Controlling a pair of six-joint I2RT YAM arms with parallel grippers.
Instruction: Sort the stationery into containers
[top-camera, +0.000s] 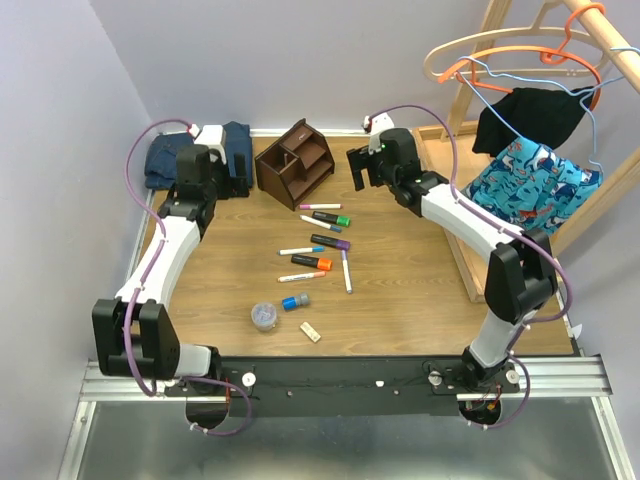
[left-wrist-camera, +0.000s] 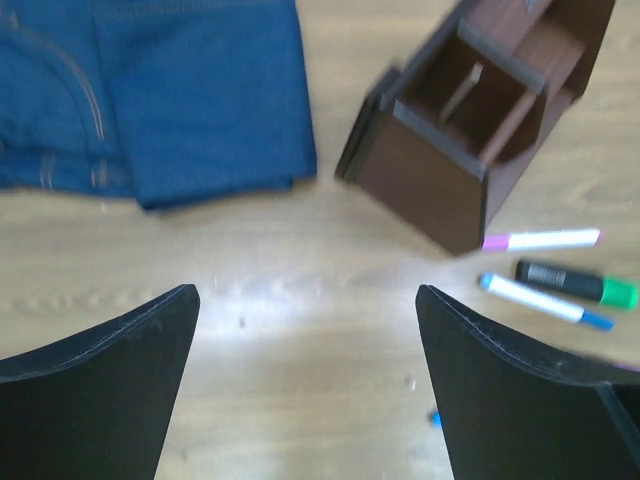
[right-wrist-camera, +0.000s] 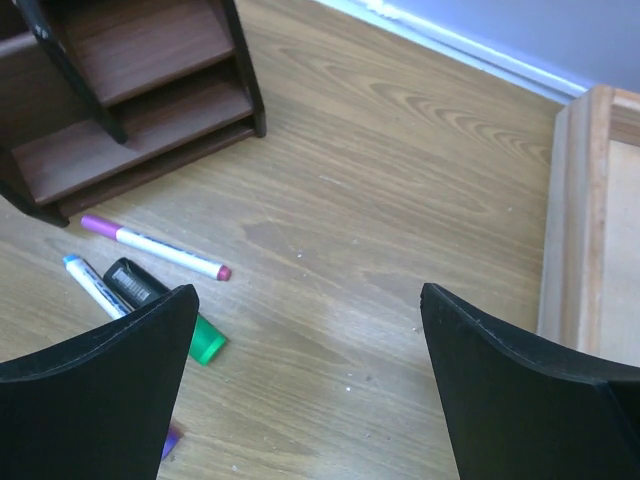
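Note:
A dark wooden organizer (top-camera: 294, 164) stands at the back. Loose pens lie in front of it: a pink-capped pen (right-wrist-camera: 165, 246), a green-capped marker (left-wrist-camera: 577, 284), a blue-capped pen (left-wrist-camera: 530, 298), a purple-capped marker (top-camera: 330, 241), an orange-capped marker (top-camera: 311, 262) and several thin pens. A blue bottle (top-camera: 295, 301), a round clear tub (top-camera: 264, 316) and a small pale block (top-camera: 310, 331) lie nearer the front. My left gripper (top-camera: 227, 174) hangs open and empty left of the organizer. My right gripper (top-camera: 363, 167) hangs open and empty to its right.
Folded jeans (left-wrist-camera: 220, 110) lie at the back left. On the right stands a wooden rack with hangers, a black cloth (top-camera: 525, 115) and a patterned blue cloth (top-camera: 525, 190) on a boxed base (right-wrist-camera: 600, 220). The table is bare between the pens and that base.

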